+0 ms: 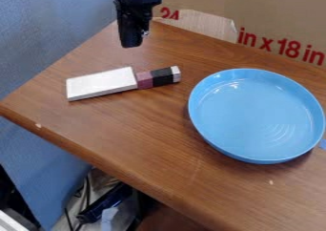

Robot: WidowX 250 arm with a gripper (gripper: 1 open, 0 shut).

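My black gripper [135, 27] hangs at the top of the camera view, raised above and behind a long eraser-like block [99, 84] with a white body and a pink and dark end. The block lies flat on the wooden table [140, 158]. Whether the fingers are open or shut is hard to make out. To the right sits a light blue plate [254, 115].
A cardboard box [280, 15] stands behind the table, and a blue fabric surface [32, 53] runs along the left. The front-left of the table is bare. Clutter lies on the floor below the edge.
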